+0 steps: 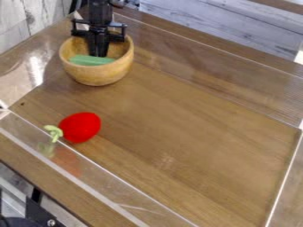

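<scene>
A wooden bowl (112, 71) stands at the back left of the table, with a pale green object (90, 60) inside it. My dark gripper (99, 49) reaches down into the bowl just above and behind the green object. Its fingertips are too small and dark to tell whether they are open or shut. A red vegetable-like object (80, 128) with a pale green stem lies toward the front left.
The wooden table (196, 142) is clear across the middle and right. A pale wall (27, 22) stands behind the left side, and a clear strip runs along the front left edge.
</scene>
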